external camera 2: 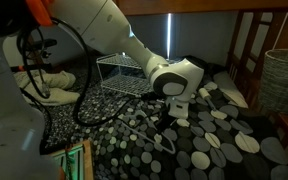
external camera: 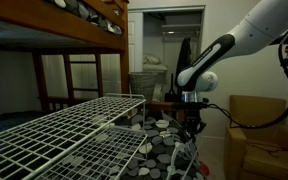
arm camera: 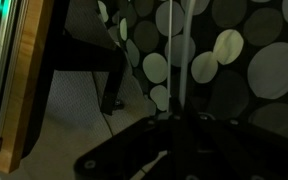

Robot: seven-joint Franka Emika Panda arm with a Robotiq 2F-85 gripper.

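Note:
My gripper [external camera: 192, 134] hangs over the dark cloth with round spots [external camera: 144, 165], its fingers closed. In the wrist view, a thin pale strand [arm camera: 183, 55], like a cord or slim rod, runs up from between the fingertips in two lines. My gripper appears shut on it. The second exterior view shows a pale strand [external camera 2: 149, 136] stretching across the spotted cloth, left of the gripper [external camera 2: 171, 122]. Exactly what this thin thing is, and where its far end lies, cannot be told. The fingers are dark and partly lost in shadow.
A white wire rack [external camera: 59, 140] stands to the left of the arm, and a tan armchair [external camera: 269, 140] to the right. Farther back are a wicker basket [external camera: 146, 83] and a wooden bunk frame [external camera: 54, 40]. Spotted cloth fills the space beneath the gripper.

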